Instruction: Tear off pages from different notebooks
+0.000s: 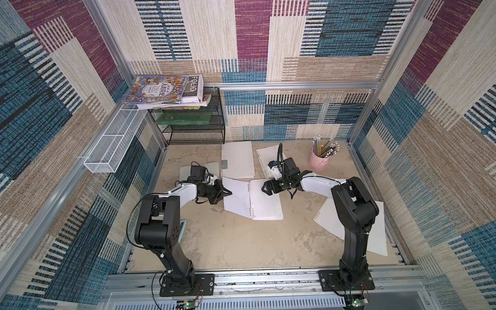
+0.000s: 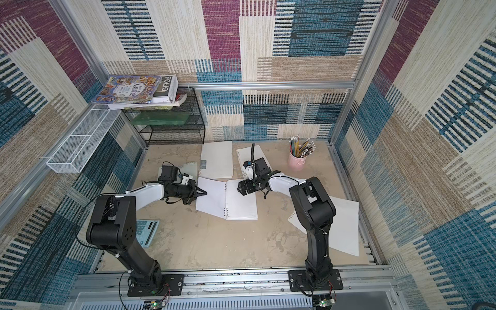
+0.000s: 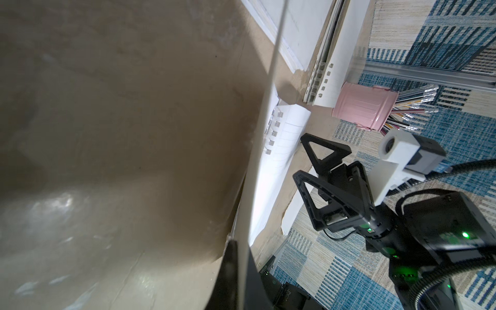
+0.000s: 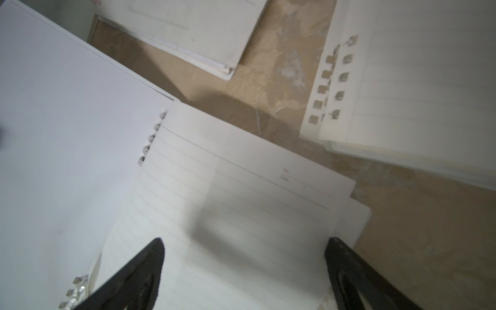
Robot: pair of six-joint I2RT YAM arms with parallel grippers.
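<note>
An open spiral notebook [image 1: 266,206] lies mid-table. My left gripper [image 1: 225,192] is shut at the outer edge of its raised left leaf [image 1: 236,201]; that leaf shows edge-on in the left wrist view, running into the fingertips. My right gripper stands open over the lined right page [image 4: 227,196], its fingers either side of it near the top. Other pads lie behind: a closed one [image 2: 217,157] and a lined spiral one [image 4: 418,77], partly behind my right arm.
A pink pencil cup [image 1: 318,162] stands back right. Loose sheets [image 1: 372,227] lie front right, a blue calculator [image 2: 147,232] front left. A black rack [image 1: 217,131] is back left. The front middle is clear.
</note>
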